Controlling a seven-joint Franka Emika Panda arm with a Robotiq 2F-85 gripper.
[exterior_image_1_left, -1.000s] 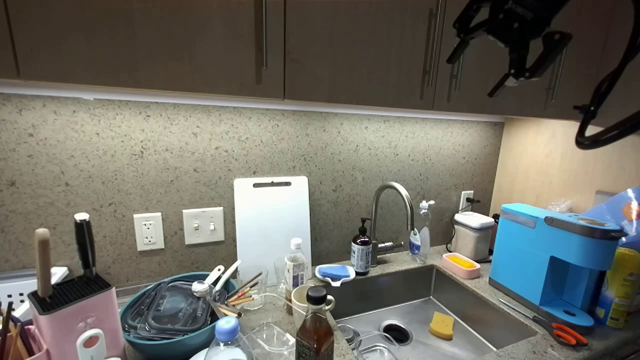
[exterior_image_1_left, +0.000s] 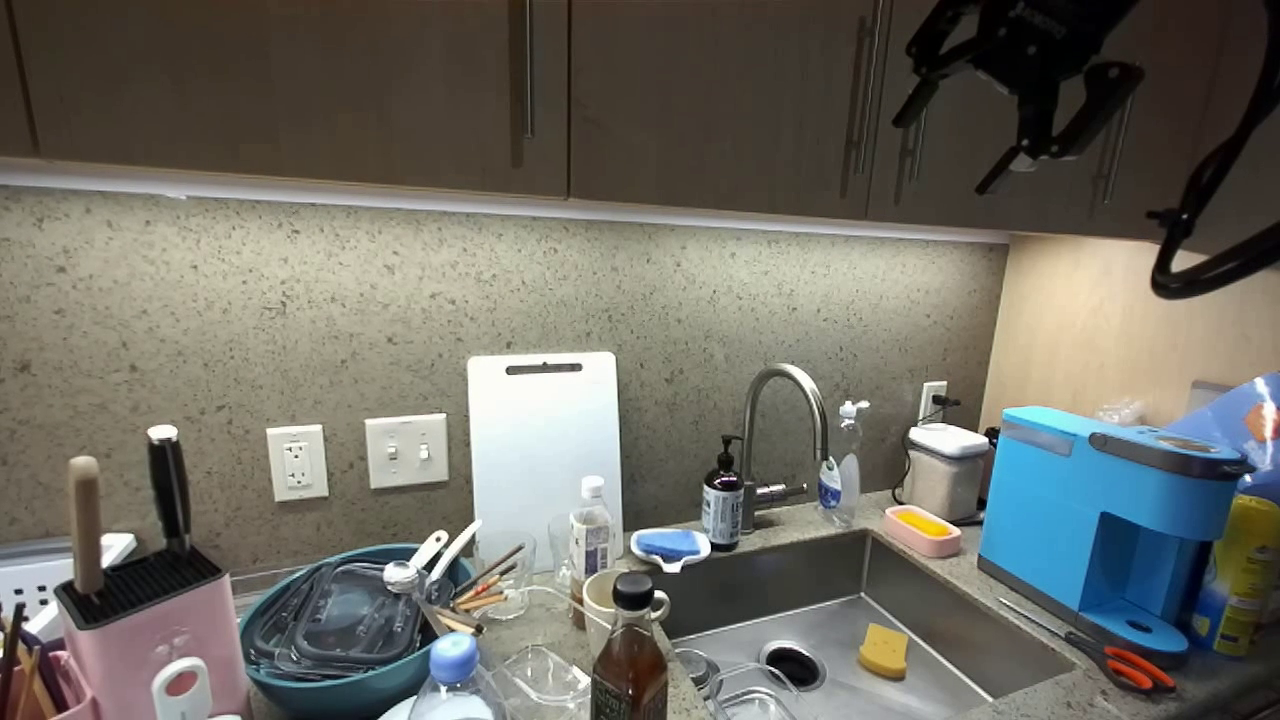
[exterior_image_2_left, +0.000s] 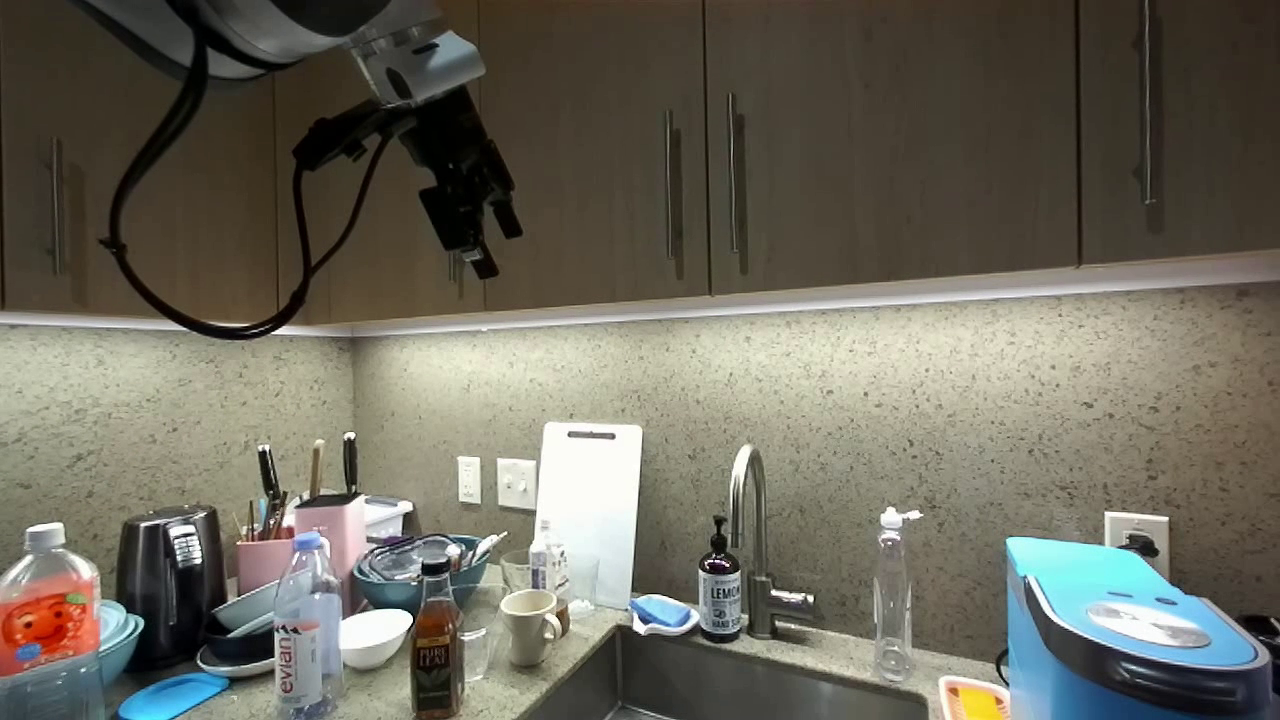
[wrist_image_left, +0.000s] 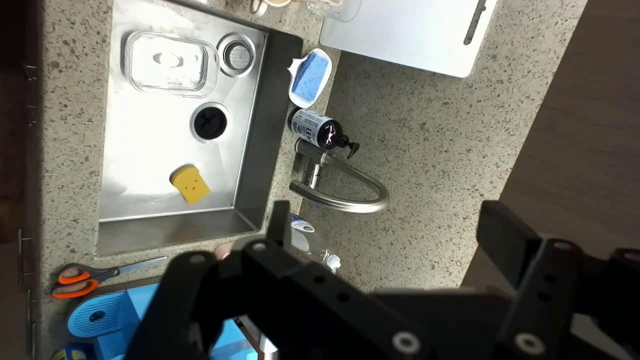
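Observation:
My gripper (exterior_image_1_left: 942, 150) hangs high in front of the upper cabinets, well above the counter. Its black fingers are spread wide in the wrist view, and the gap between them (wrist_image_left: 381, 225) holds nothing. Below it in that view lies the steel sink (wrist_image_left: 138, 126), with a yellow sponge (wrist_image_left: 191, 184) on its floor near the drain. A clear glass container (wrist_image_left: 169, 63) rests in the sink too. By the faucet (wrist_image_left: 354, 204) stands a dark soap bottle (wrist_image_left: 315, 128), beside a white dish holding a blue sponge (wrist_image_left: 310, 76).
To the sink's right are a blue coffee machine (exterior_image_1_left: 1056, 516) and orange-handled scissors (exterior_image_1_left: 1134, 668). Left of it the counter is crowded: a mug (exterior_image_2_left: 529, 624), a brown tea bottle (exterior_image_2_left: 437, 648) and a teal bowl (exterior_image_1_left: 342, 690). A white cutting board (exterior_image_2_left: 588, 510) leans on the wall.

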